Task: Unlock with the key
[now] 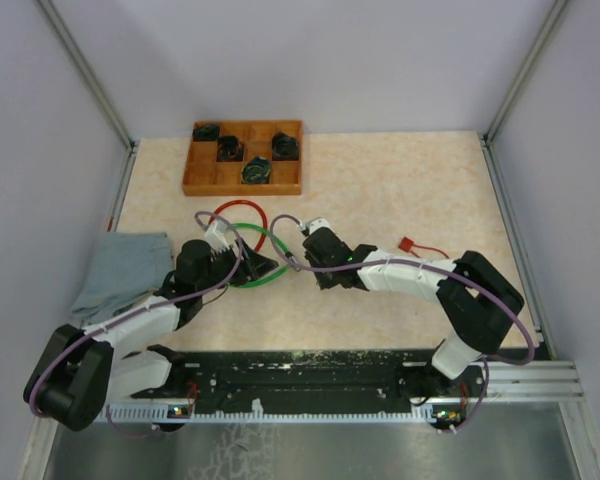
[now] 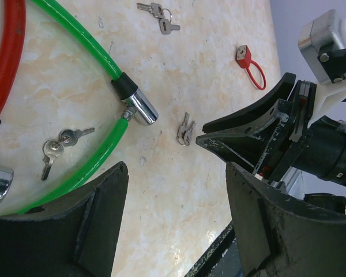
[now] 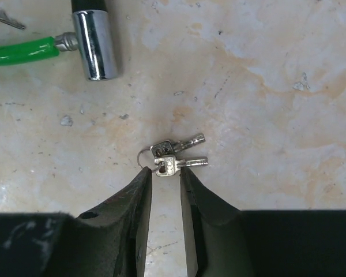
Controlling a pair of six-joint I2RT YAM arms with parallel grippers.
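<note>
A pair of silver keys on a ring lies on the board under my right gripper, whose fingertips reach its lower edge with a gap between them. The green cable lock, with a chrome cylinder, lies above-left of these keys. My left gripper stands open over the green lock, nothing between its fingers. More keys lie inside the green loop, and another pair lies farther back.
A red cable lock lies left of the green one; a small red padlock lies right. A wooden tray stands at the back, a grey cloth at left. The back right is clear.
</note>
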